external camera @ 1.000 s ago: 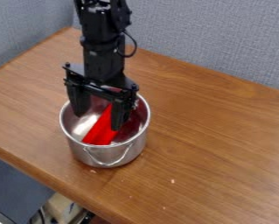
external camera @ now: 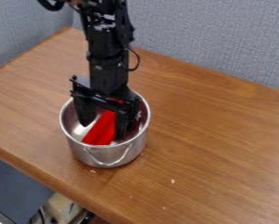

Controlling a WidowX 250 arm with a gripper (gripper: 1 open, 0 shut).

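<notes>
A silver metal pot (external camera: 104, 152) with a wire handle stands on the wooden table toward the left. A red object (external camera: 100, 133) lies inside it, tilted against the inner wall. My black gripper (external camera: 105, 118) reaches down from above into the pot, over and around the red object. The arm hides part of the pot's inside, and I cannot make out whether the fingers hold anything.
Bare wooden table (external camera: 218, 149) fills the right side and the back, with free room there. The table's near left edge drops to a dark area below. A grey wall (external camera: 212, 35) stands behind.
My gripper has come down slightly into the pot, and its fingers look drawn a little closer in. The pot stays in place.
</notes>
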